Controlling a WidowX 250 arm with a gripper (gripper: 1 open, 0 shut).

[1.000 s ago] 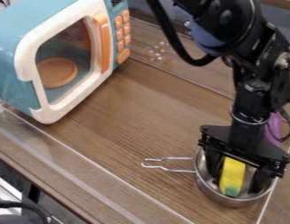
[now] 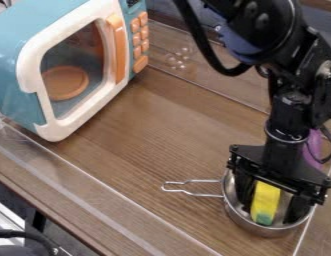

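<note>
My black gripper (image 2: 280, 186) reaches down into a small steel pot (image 2: 269, 226) with a wire handle, at the lower right. A yellow block (image 2: 265, 203) stands inside the pot between the gripper's fingers. Whether the fingers press on the block is hard to tell, as the gripper body covers much of it.
A toy microwave (image 2: 48, 90) with its open window and an orange plate inside stands at the upper left. A purple object (image 2: 312, 148) is partly hidden behind the arm. The middle of the wooden table (image 2: 154, 140) is clear.
The gripper shifted slightly lower over the pot. The pot and microwave stay in place.
</note>
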